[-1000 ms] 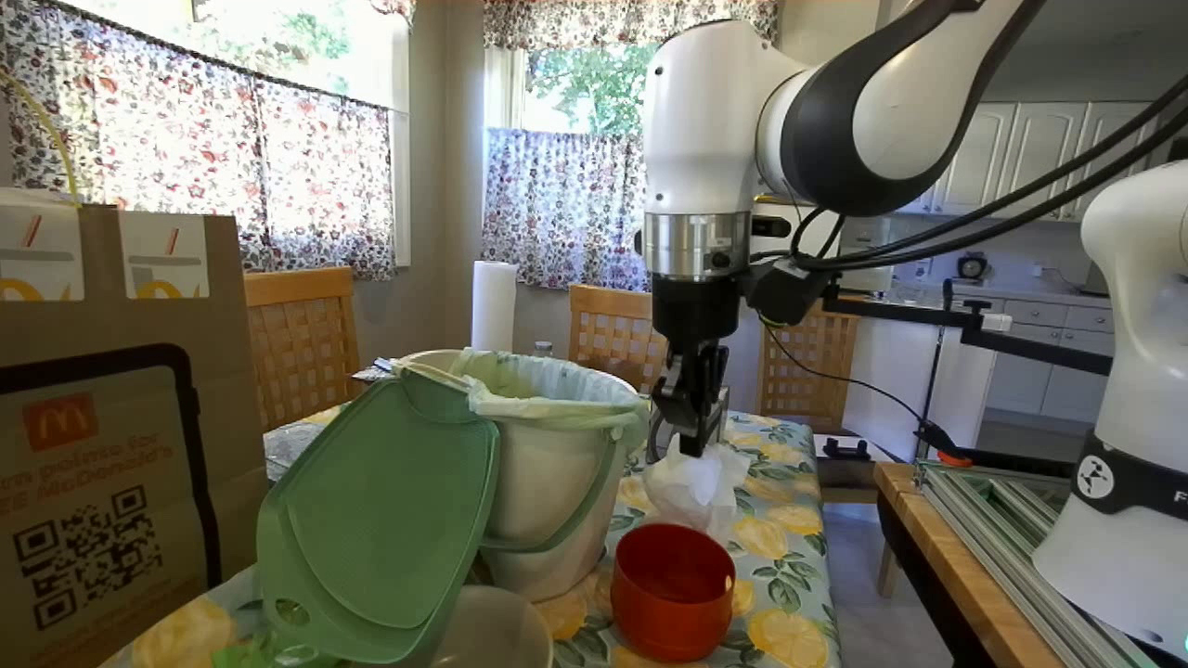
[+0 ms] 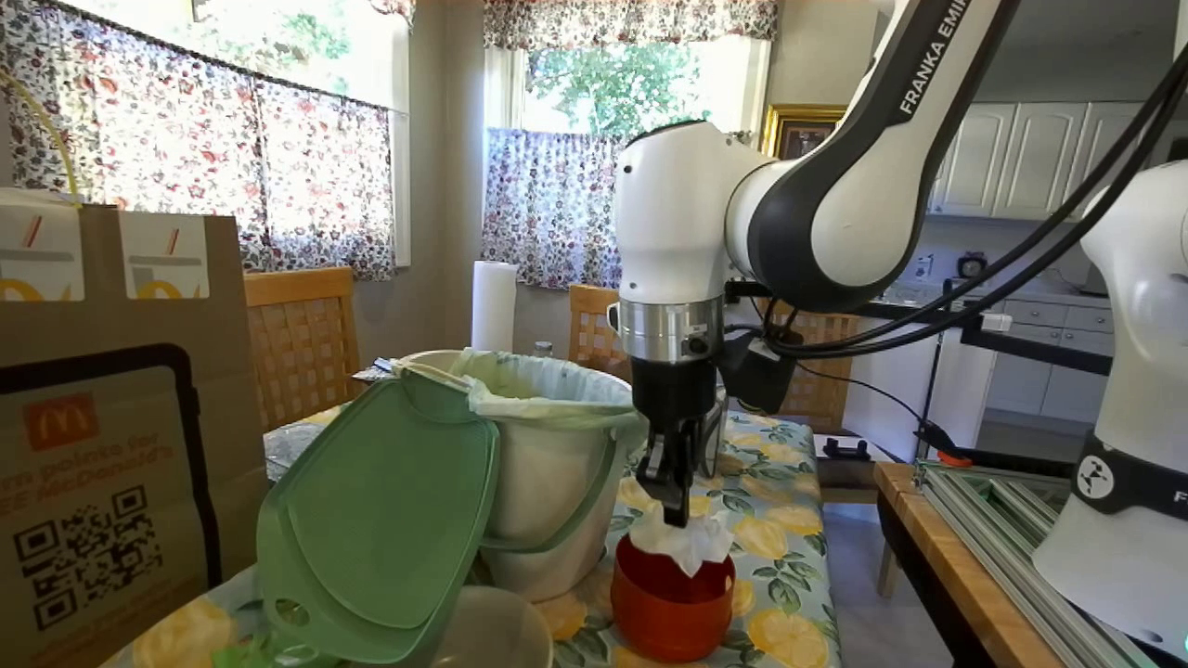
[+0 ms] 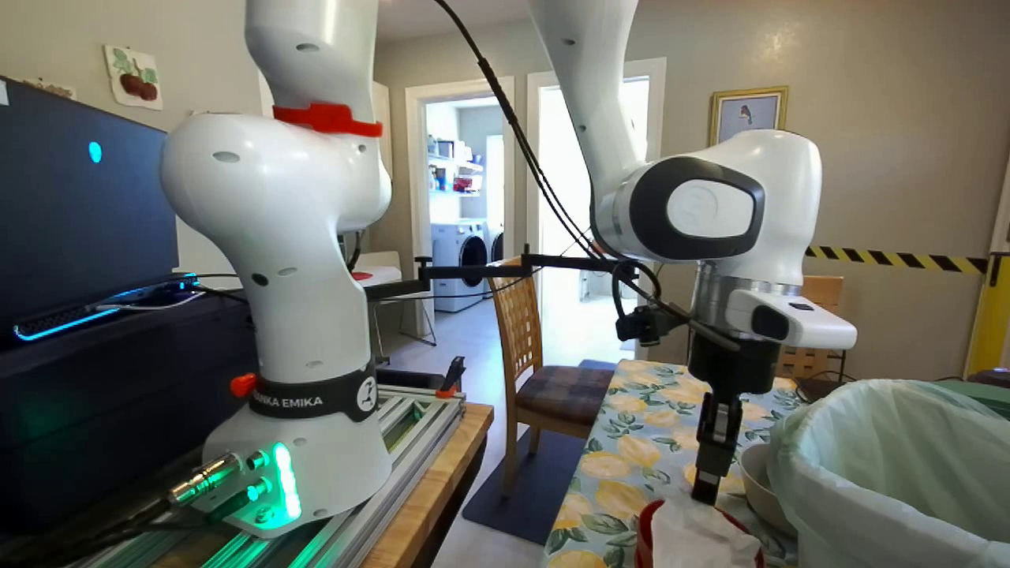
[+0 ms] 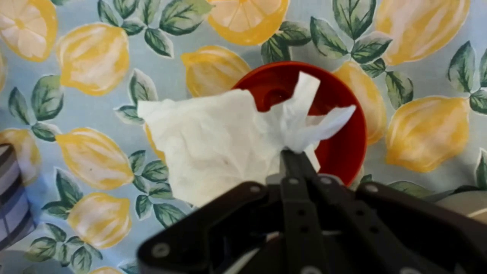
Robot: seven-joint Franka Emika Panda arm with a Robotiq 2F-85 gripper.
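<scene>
A crumpled white tissue [image 4: 210,137] is pinched in the tips of my gripper, which is shut on it. The tissue lies partly over the mouth of a red bowl [image 4: 349,141], with its broad part spreading past the rim in the wrist view. In the first exterior view the gripper [image 2: 674,518] points down just above the red bowl [image 2: 668,612], and the tissue [image 2: 685,540] hangs into its opening. From the other side, the tissue [image 3: 705,535] covers much of the bowl's mouth below the gripper [image 3: 705,492].
A lined white bucket [image 2: 546,490] stands close beside the bowl, its green lid [image 2: 384,523] leaning in front. A pale bowl [image 2: 496,635] sits by the lid, and a paper bag [image 2: 111,434] at far left. Lemon-print tablecloth [image 2: 785,557] lies bare to the right.
My gripper has come down and slightly left, toward the camera, bringing the tissue from behind and above the red bowl to its mouth. The bowl and bucket have stayed put.
</scene>
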